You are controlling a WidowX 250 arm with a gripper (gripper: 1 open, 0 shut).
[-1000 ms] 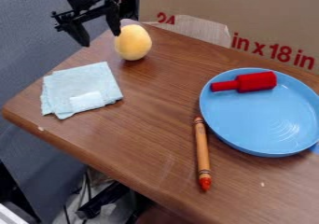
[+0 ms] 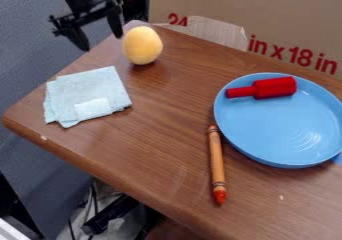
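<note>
My gripper (image 2: 96, 26) hangs at the top left, dark, its fingers apart with nothing seen between them, just left of and above a pale yellow rounded object (image 2: 142, 45). A folded light blue cloth (image 2: 84, 96) lies on the table's left part. On the right, a blue plate (image 2: 281, 132) bears a red cylindrical object (image 2: 271, 87) with a narrow end. An orange crayon (image 2: 217, 167) lies left of and below the plate.
A cardboard box (image 2: 267, 14) stands along the back of the wooden table (image 2: 154, 154). The table's left edge drops to a grey floor area. The middle of the table is clear.
My gripper has moved slightly to the left, away from the yellow object. The objects on the table have not visibly moved.
</note>
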